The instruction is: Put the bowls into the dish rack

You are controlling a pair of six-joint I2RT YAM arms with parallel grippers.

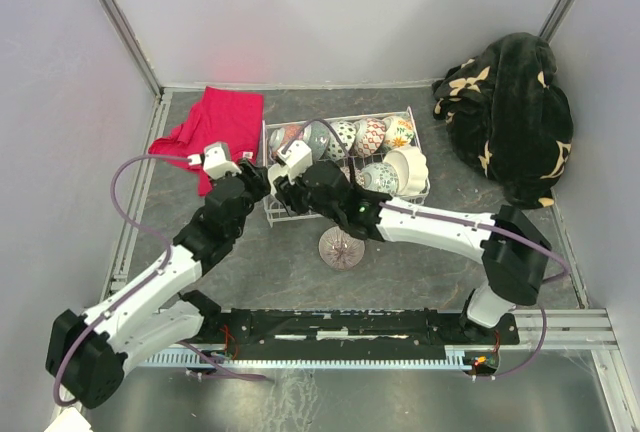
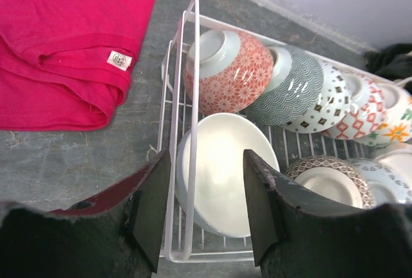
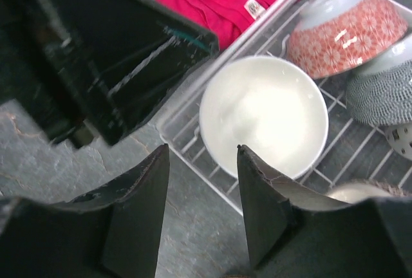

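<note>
The white wire dish rack (image 1: pixel 355 118) holds several patterned bowls in a back row, including a red one (image 2: pixel 228 72) and a grey one (image 2: pixel 290 88), and more in front. A plain white bowl (image 2: pixel 226 168) stands tilted at the rack's left end. My left gripper is open above that end, over the rack's side wire and the white bowl. My right gripper is open above the same bowl, with nothing held. The left gripper's dark body fills the upper left of the right wrist view.
A red cloth (image 1: pixel 215 112) lies left of the rack, a dark patterned blanket (image 1: pixel 505 117) at the right. A clear patterned bowl (image 1: pixel 341 248) sits on the grey table in front of the rack, with bare table around it.
</note>
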